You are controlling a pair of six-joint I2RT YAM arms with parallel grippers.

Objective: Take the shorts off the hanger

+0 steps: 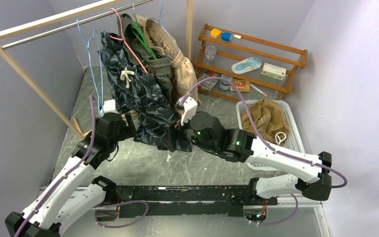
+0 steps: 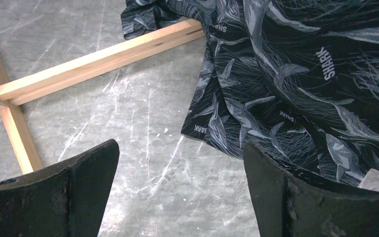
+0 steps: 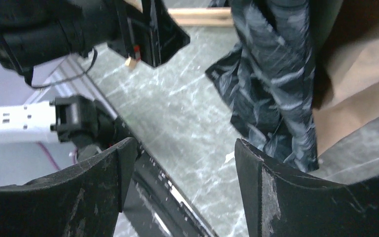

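Observation:
Dark shark-print shorts (image 1: 150, 101) with a pale drawstring hang from a pink hanger (image 1: 134, 55) on the rack rail. My left gripper (image 1: 130, 123) stands open beside the shorts' lower left part. In the left wrist view, shark-print cloth (image 2: 296, 94) fills the upper right, and bare floor shows between the fingertips. My right gripper (image 1: 171, 134) is in front of the lower shorts, its fingers apart. In the right wrist view, the dark shorts (image 3: 281, 84) hang beyond the right finger (image 3: 256, 173), with no cloth between the fingers. I cannot tell from above whether it touches them.
Olive shorts (image 1: 161, 74) and tan shorts (image 1: 182, 74) hang right behind the dark pair. Empty blue hangers (image 1: 100, 74) are at left. A white basket (image 1: 296, 129) holds brown shorts (image 1: 264, 118). A wooden shelf (image 1: 256, 39) stands at the back. The front floor is clear.

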